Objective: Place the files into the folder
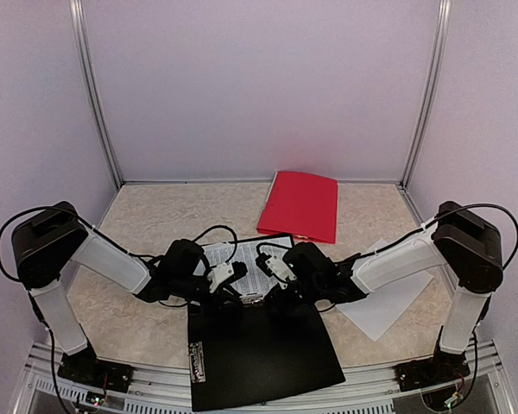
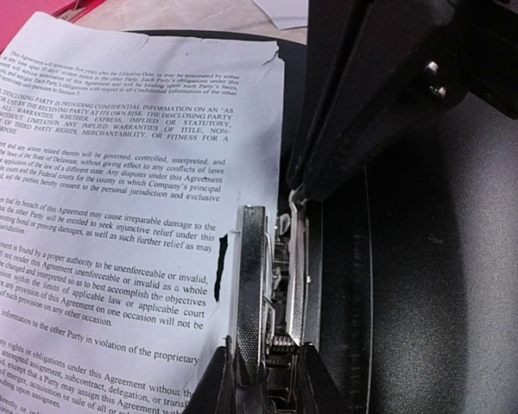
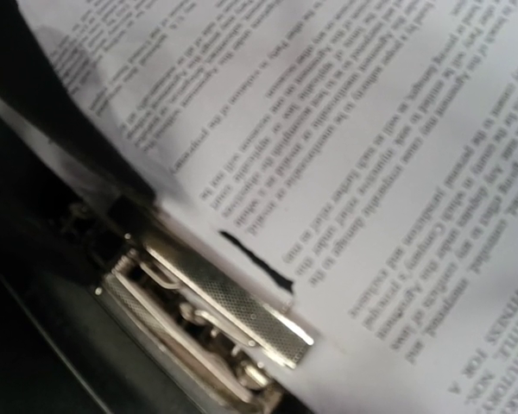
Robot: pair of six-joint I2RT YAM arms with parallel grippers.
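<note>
An open black folder (image 1: 263, 358) holds printed papers (image 2: 104, 172) in its back half, beside a metal clip (image 2: 252, 276) along the middle. My left gripper is low at that clip, its two fingers apart on either side of the clip's near end; whether it grips is unclear. My right gripper (image 1: 274, 295) is also at the clip, further right; its fingertips are hidden in the top view, and a dark blurred part at upper left of the right wrist view does not show its state.
A red folder (image 1: 298, 203) lies at the back. A loose white sheet (image 1: 384, 306) lies at the right, partly under the right arm. Bare table shows at back left. A second metal clip (image 1: 197, 362) sits at the black folder's front left.
</note>
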